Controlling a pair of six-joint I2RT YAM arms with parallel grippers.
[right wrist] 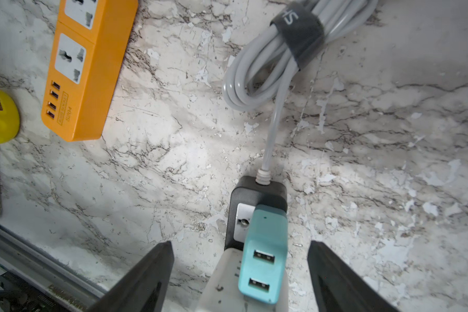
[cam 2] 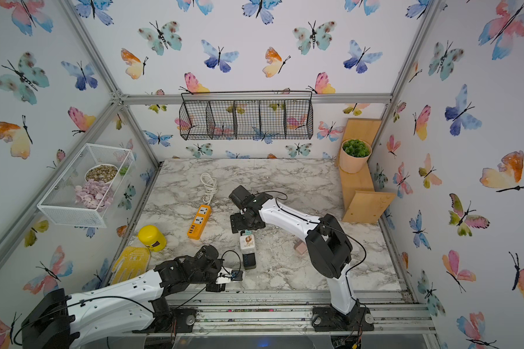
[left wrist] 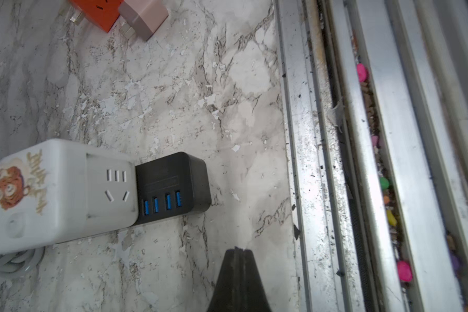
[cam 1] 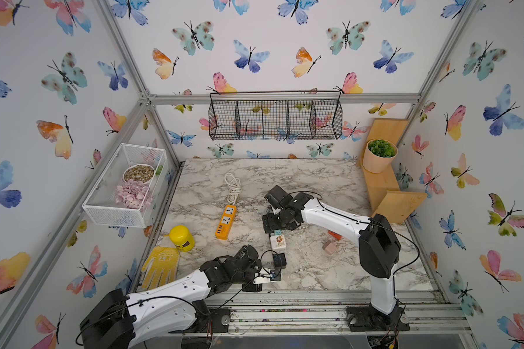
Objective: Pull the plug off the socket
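Note:
A black socket strip (right wrist: 269, 191) lies on the marble table, its grey cord end toward the back. Three pieces sit on it: a teal plug with USB slots (right wrist: 265, 249), a white cube plug with a sticker (left wrist: 62, 192), and a black end with blue USB ports (left wrist: 172, 187). In the right wrist view, my right gripper is open, its fingers on either side of the teal plug and apart from it. My left gripper is shut with nothing visible between its fingers, over bare table beside the strip's near end.
An orange power strip (cam 1: 226, 221), a yellow container (cam 1: 182, 238) and a yellow glove (cam 1: 160, 268) lie to the left. An orange plug (left wrist: 97, 11) and a pink plug (left wrist: 144, 17) rest right of the strip. The table's back area is mostly clear.

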